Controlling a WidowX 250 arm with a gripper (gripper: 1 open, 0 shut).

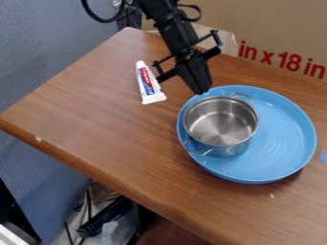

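My black gripper (197,78) hangs over the table's back middle, just above and behind a blue plate (284,146); whether its fingers are open or shut is hard to tell. A steel pot (220,128) with wire handles sits on the plate. A white toothpaste tube (149,84) with red and blue print lies on the table to the left of my gripper.
The wooden table (102,115) is otherwise clear on its left half. A cardboard box (274,38) with red lettering stands along the back. A small blue piece (323,156) is at the right edge. Cables and clutter lie below the table's front-left edge.
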